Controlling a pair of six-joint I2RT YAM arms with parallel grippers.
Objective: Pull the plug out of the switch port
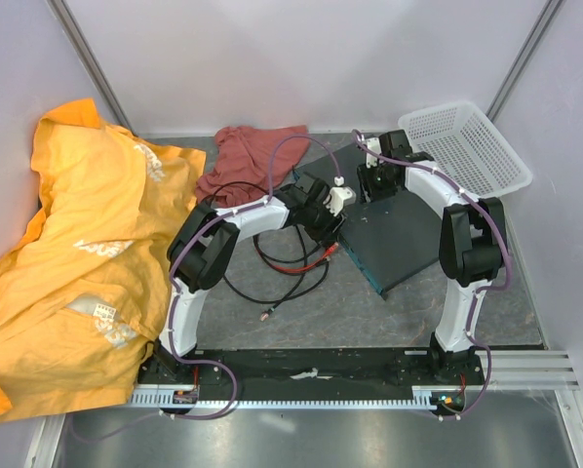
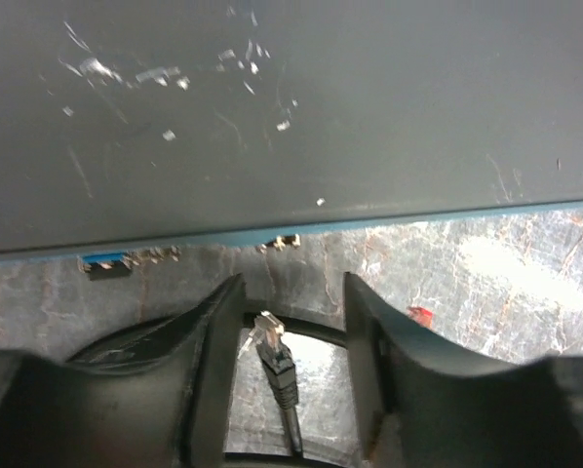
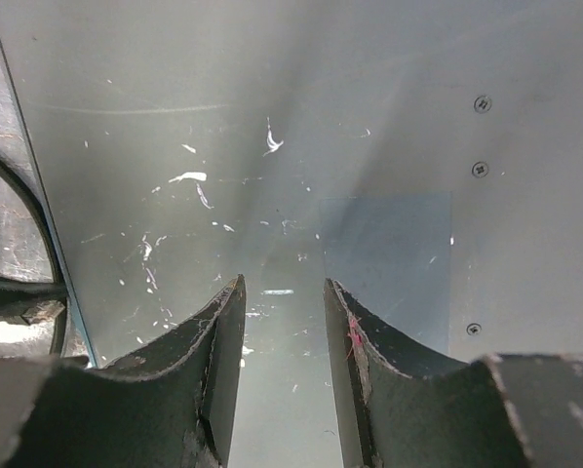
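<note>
The dark grey switch [image 1: 394,239] lies flat on the right half of the table, its blue-green port edge [image 1: 363,263] facing front left. In the left wrist view, a black cable plug [image 2: 281,375] with a clear tip shows between the fingers of my left gripper. A strip of table separates this tip from the switch edge. Both left fingers stand apart, so the gripper is open. Over the switch's top face, my right gripper is open too, with only the bare panel visible between its fingers. The left arm partly covers the port edge from above.
Black cables [image 1: 262,292] coil on the table, with a loose plug [image 1: 266,314] near the front. A red cable end [image 1: 330,251] lies beside the port edge. At the back are a red cloth [image 1: 252,161] and a white basket [image 1: 462,146]; yellow fabric [image 1: 87,263] covers the left.
</note>
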